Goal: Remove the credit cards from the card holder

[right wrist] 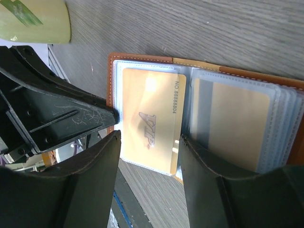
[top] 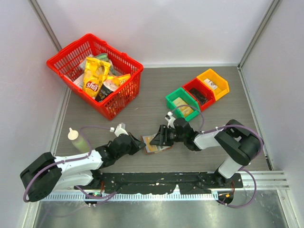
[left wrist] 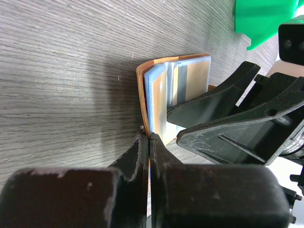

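Note:
The brown card holder [top: 151, 147] lies on the table with clear sleeves; a gold card [right wrist: 146, 114] numbered 88888804 sits in the outer sleeve in the right wrist view. My left gripper is shut at the holder's brown edge; whether it pinches that edge is hard to tell. My right gripper [top: 164, 137] is open over the sleeves, its fingers either side of the gold card's lower part in the right wrist view, the card not lifted.
A red basket of snacks [top: 130, 88] stands at back left, a pale green bottle [top: 78, 140] at left. Green [top: 171, 97], red and yellow [top: 221, 90] bins stand at back right. The middle back table is clear.

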